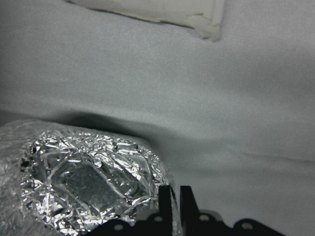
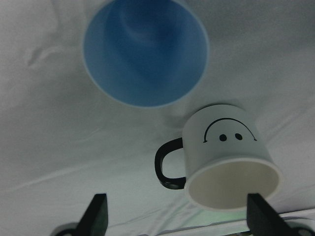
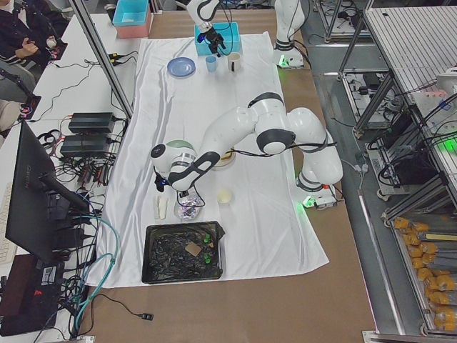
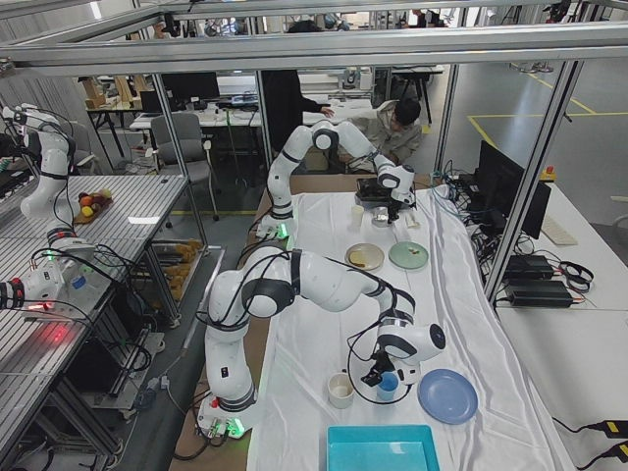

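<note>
A foil-lined container (image 1: 93, 182) lies under my left gripper, whose fingers are close together at its crumpled edge; I cannot tell if anything is pinched. A pale flat piece (image 1: 147, 7) lies farther off. My right gripper is open above a white mug (image 2: 219, 137) with a black handle and smiley face, and a blue cup (image 2: 145, 54). In the camera right view the cup (image 4: 387, 388) stands beside the blue plate (image 4: 447, 396).
A black tray (image 3: 164, 254) lies near the foil container. A turquoise bin (image 4: 381, 449) sits beside the cups. Green (image 4: 408, 254) and beige (image 4: 364, 256) plates lie mid-table on the white cloth (image 3: 164, 93).
</note>
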